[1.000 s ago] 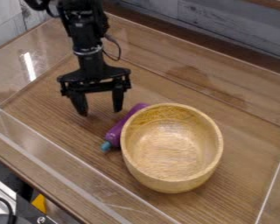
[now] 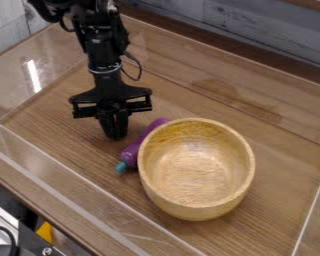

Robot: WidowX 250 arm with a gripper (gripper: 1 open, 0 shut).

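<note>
My black gripper (image 2: 112, 112) hangs low over the wooden table, shut, with nothing visible between its fingers. To its right a purple eggplant-like toy (image 2: 136, 150) with a teal tip lies against the left side of a large cream-yellow bowl (image 2: 196, 175), partly hidden behind it.
The wooden table (image 2: 243, 90) is clear behind and to the right of the bowl. A dark cable and a small yellow object (image 2: 44, 230) lie beyond the table's lower-left edge.
My gripper has come slightly lower and its fingers have drawn closer together. The toy and bowl look unmoved.
</note>
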